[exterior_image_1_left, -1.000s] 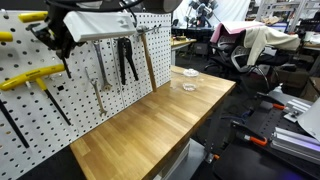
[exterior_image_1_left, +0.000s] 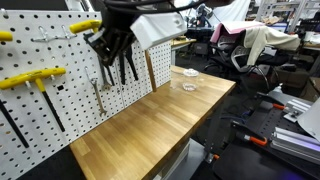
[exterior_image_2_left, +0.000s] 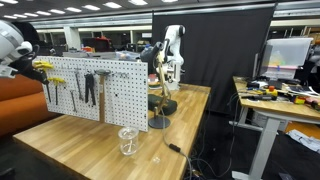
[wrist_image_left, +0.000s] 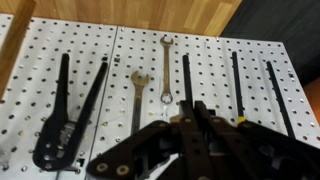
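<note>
My gripper (exterior_image_1_left: 118, 50) is in front of the white pegboard (exterior_image_1_left: 95, 112), away from the table. In the wrist view the gripper is shut on a black-handled tool (wrist_image_left: 187, 78); the tool's other end is hidden behind the dark fingers. A yellow piece (exterior_image_1_left: 84, 26) shows just left of the gripper in exterior view 1. Two yellow-headed tools (exterior_image_1_left: 32, 77) with black handles hang on the left of the board. Two wrenches (wrist_image_left: 139, 95) and black-handled pliers (wrist_image_left: 68, 135) hang beside them.
A wooden tabletop (exterior_image_1_left: 135, 132) runs along the board, mostly clear in front. A glass jar (exterior_image_2_left: 128, 142) stands on it. The wooden handle (wrist_image_left: 15, 40) of another tool hangs past the pliers.
My gripper has moved right in exterior view 1, from beside the yellow tools to in front of the wrenches and pliers. One of the hanging tools on the left has swung slightly.
</note>
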